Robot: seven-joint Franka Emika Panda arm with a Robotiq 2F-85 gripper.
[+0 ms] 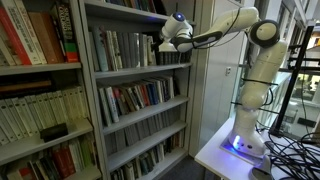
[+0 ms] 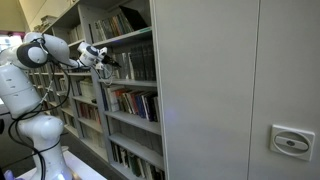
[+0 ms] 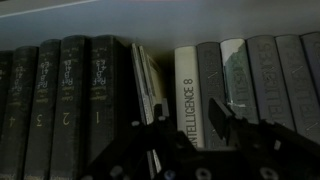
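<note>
My gripper is open in the wrist view, its dark fingers apart in front of a row of books. A pale book marked INTELLIGENCE 8 (image 3: 189,97) stands upright between the fingers' lines of sight; whether they touch it cannot be told. Left of it, thin light volumes (image 3: 151,85) lean at a slant, with a dark gap between. In exterior view 1 the gripper (image 1: 159,43) is at the upper shelf's books, and exterior view 2 shows the gripper (image 2: 112,63) at the shelf front too.
Dark numbered volumes (image 3: 70,100) fill the left of the row, and grey books (image 3: 268,78) the right. A pale shelf board (image 3: 150,22) runs just above. The bookcase's upright (image 1: 92,90) stands left of the arm; the white table (image 1: 222,158) is low at the right.
</note>
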